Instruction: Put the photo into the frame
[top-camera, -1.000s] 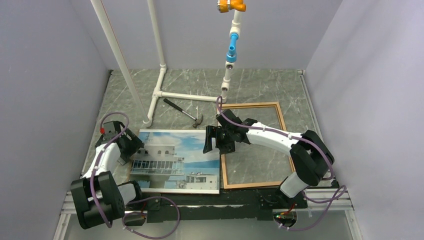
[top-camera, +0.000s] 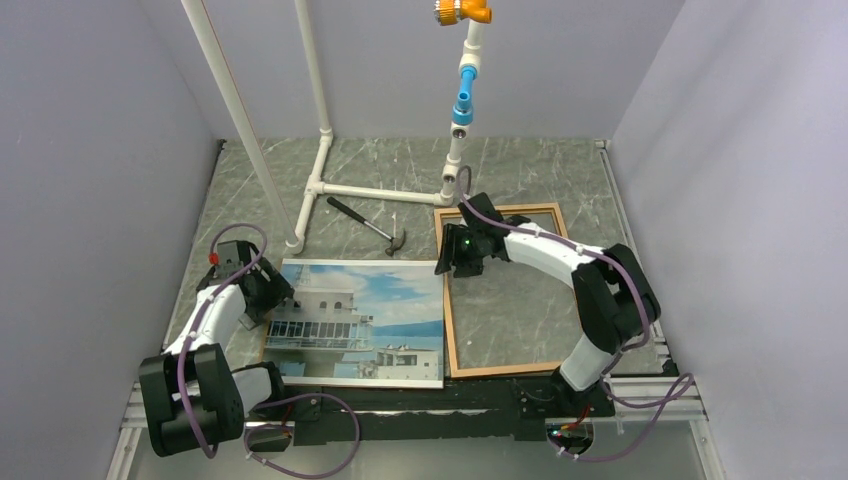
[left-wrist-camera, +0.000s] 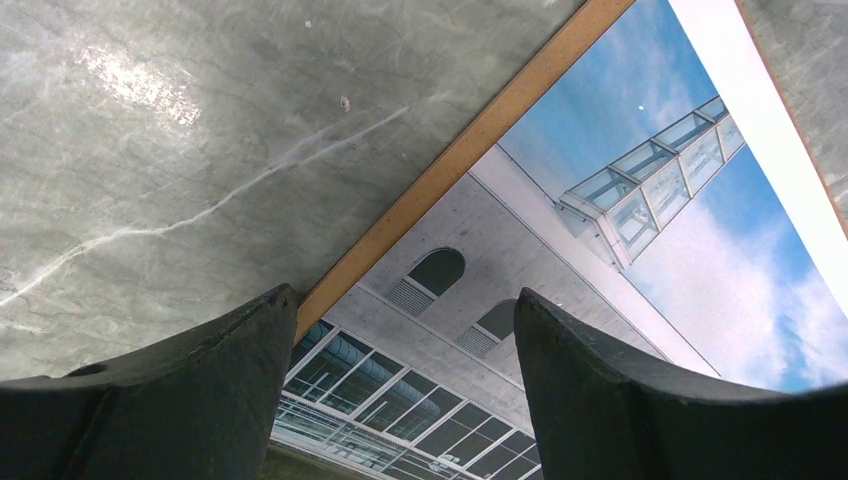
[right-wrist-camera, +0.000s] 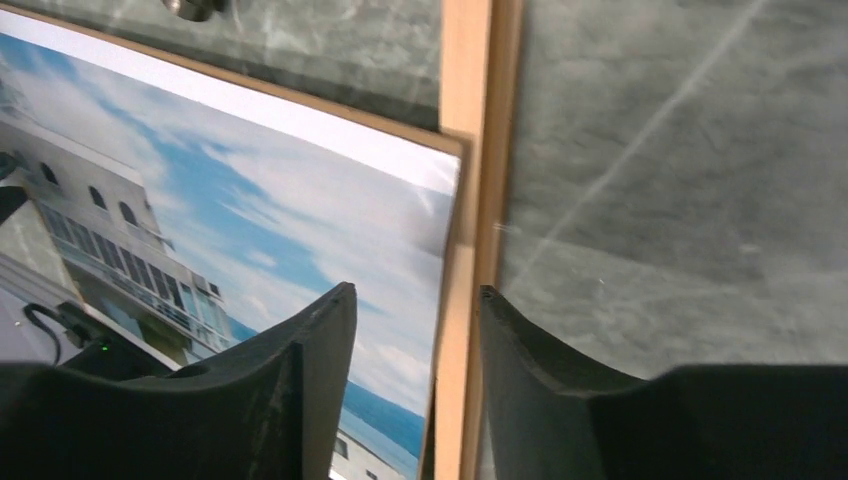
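Observation:
The photo (top-camera: 360, 315), a building under a blue sky on a board with a brown edge, lies flat on the left of the table. Its right edge meets the left side of the empty wooden frame (top-camera: 452, 330). At the photo's left edge is my left gripper, its fingers parted, one beside the brown edge and the other over the picture. My right gripper hovers where photo and frame meet, fingers apart, the photo's edge and the frame's rail (right-wrist-camera: 462, 300) showing in the gap between them.
A hammer (top-camera: 360, 218) lies behind the photo. White pipes (top-camera: 385, 194) stand at the back, reaching close to the frame's far left corner. Bare grey tabletop (top-camera: 515, 310) shows inside the frame.
The photo has shifted slightly right, with the left gripper moving along at its left edge. My right gripper has moved right and toward the back.

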